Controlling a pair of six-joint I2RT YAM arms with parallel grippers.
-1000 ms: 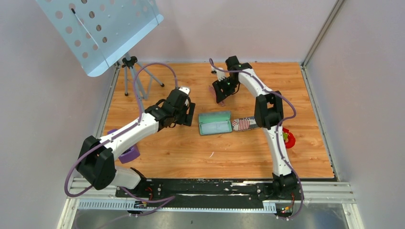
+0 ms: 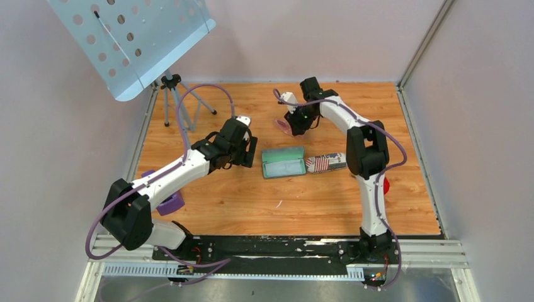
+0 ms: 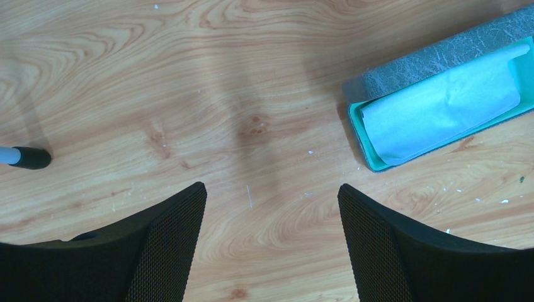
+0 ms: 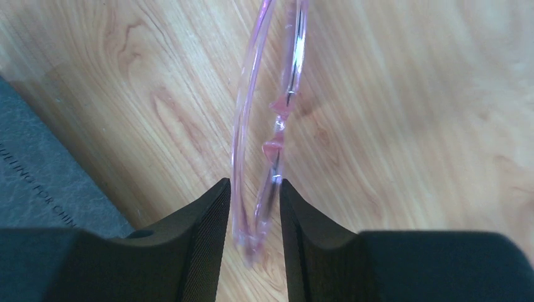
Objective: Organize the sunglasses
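Observation:
In the right wrist view, clear pink sunglasses [image 4: 278, 135] appear as two narrow strands, nose pads showing on one. My right gripper is part open, its fingers close on either side of the sunglasses' lower end; firm contact does not show. From the top, the sunglasses [image 2: 283, 126] show at the left of the right gripper [image 2: 296, 132], partly hidden by it. A teal-lined case [image 2: 284, 168] sits open at mid-table. My left gripper is open and empty, left of the case [image 3: 441, 113].
Next to the case's right side lies a flag-patterned case [image 2: 326, 163]. A purple object [image 2: 170, 203] is partly behind the left arm, and a red object [image 2: 386, 186] behind the right. Tripod legs [image 2: 182, 113] stand at back left. The front middle is clear.
My right gripper has moved slightly right and turned. The sunglasses show a wider, rounder outline than about a second ago. More of the red object is hidden by the right arm. The left arm holds still.

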